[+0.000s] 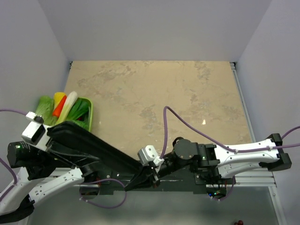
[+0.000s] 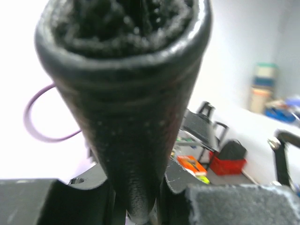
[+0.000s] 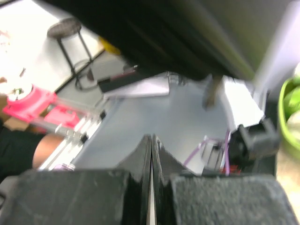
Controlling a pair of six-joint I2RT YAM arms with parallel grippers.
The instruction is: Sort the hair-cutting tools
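Observation:
A long black leather-like case (image 2: 133, 126) fills the middle of the left wrist view. Its far end gapes, showing a dark interior with a few shiny spots. My left gripper is shut on the case's near edge. From above, the case (image 1: 96, 146) slants between the two arms, its right end by my right gripper (image 1: 132, 186). In the right wrist view the right fingers (image 3: 138, 161) meet with nothing visible between them; the blurred case (image 3: 159, 35) passes above, apart from the tips. No hair cutting tools can be made out.
A green basket (image 1: 91, 115) of vegetables stands at the table's left, partly behind the left arm. The beige tabletop (image 1: 159, 98) is otherwise bare. Purple cables (image 1: 165, 126) loop around both arms. Grey walls close in on either side.

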